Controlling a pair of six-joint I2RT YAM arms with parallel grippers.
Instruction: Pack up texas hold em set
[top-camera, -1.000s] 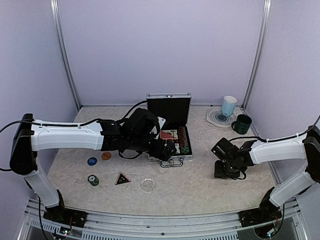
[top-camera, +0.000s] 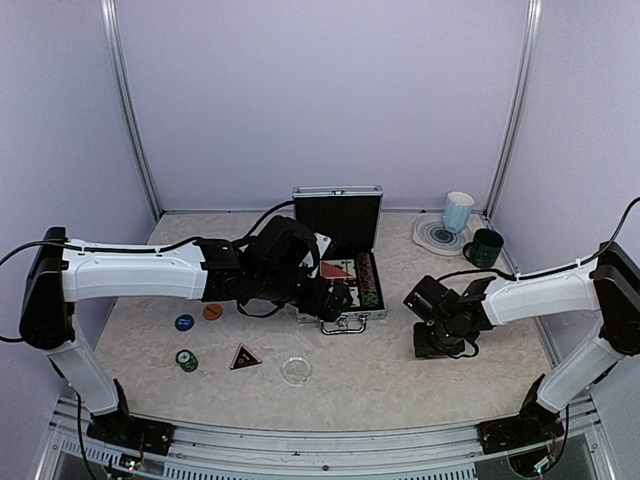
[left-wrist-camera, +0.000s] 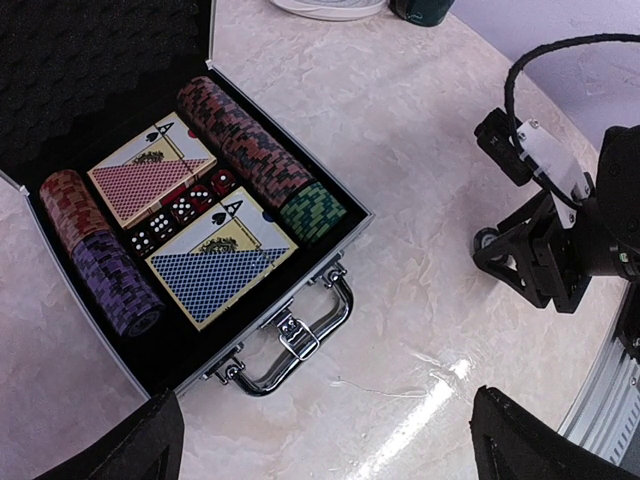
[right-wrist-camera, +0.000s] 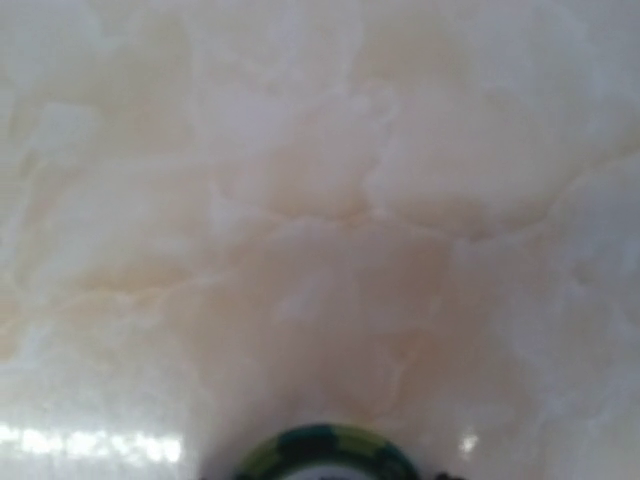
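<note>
An open silver case (top-camera: 342, 318) stands mid-table; in the left wrist view it holds chip stacks (left-wrist-camera: 250, 130), two card decks (left-wrist-camera: 215, 260) and red and black dice (left-wrist-camera: 188, 208). My left gripper (top-camera: 332, 300) is open, hovering over the case's front. My right gripper (top-camera: 432, 340) is low on the table right of the case, with a small round object at its fingers in the left wrist view; whether it grips it is unclear. A green chip's rim (right-wrist-camera: 325, 440) shows at the bottom of the right wrist view.
Orange (top-camera: 212, 312), blue (top-camera: 184, 322) and green (top-camera: 186, 360) round pieces, a triangular piece (top-camera: 245, 358) and a clear disc (top-camera: 296, 370) lie left and front. A light blue cup (top-camera: 458, 210) and dark green mug (top-camera: 483, 248) stand at the back right.
My right arm has moved slightly leftward in the top view, toward the middle of the table. The left arm has not moved.
</note>
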